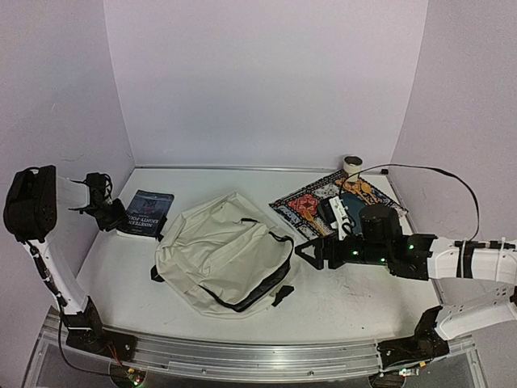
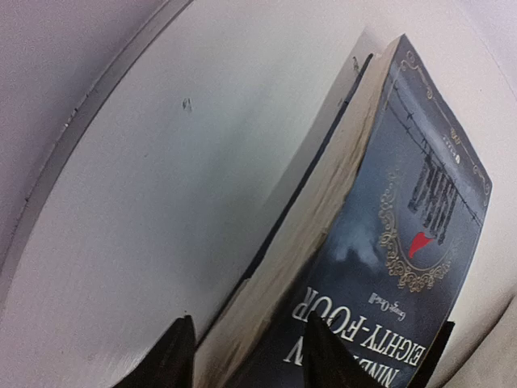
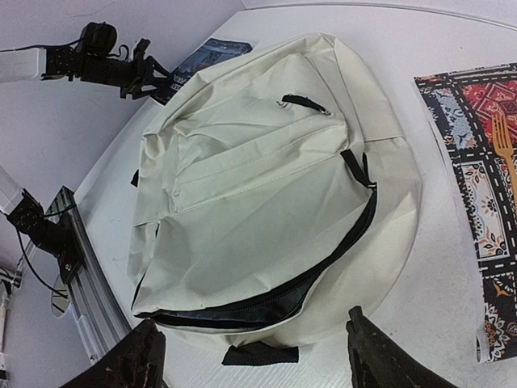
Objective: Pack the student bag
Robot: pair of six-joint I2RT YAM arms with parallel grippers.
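A dark blue book point(image 1: 148, 212) titled Nineteen Eighty-Four lies at the left rear of the table. My left gripper point(image 1: 119, 217) is at its left side. In the left wrist view the left gripper is open, with a corner of the book point(image 2: 380, 267) showing between its fingers; I cannot tell whether they touch it. The cream bag point(image 1: 226, 255) lies flat in the middle, its dark zip opening facing front right. Just off the bag's right edge, my right gripper point(image 1: 311, 252) hovers open and empty, also seen in the right wrist view point(image 3: 252, 331).
A patterned mat point(image 1: 303, 202) with wooden cutlery lies at the back right, partly behind the right arm. At its far edge stands a cup point(image 1: 352, 166). The table's front left point(image 1: 121, 291) is bare. Walls close in the back and sides.
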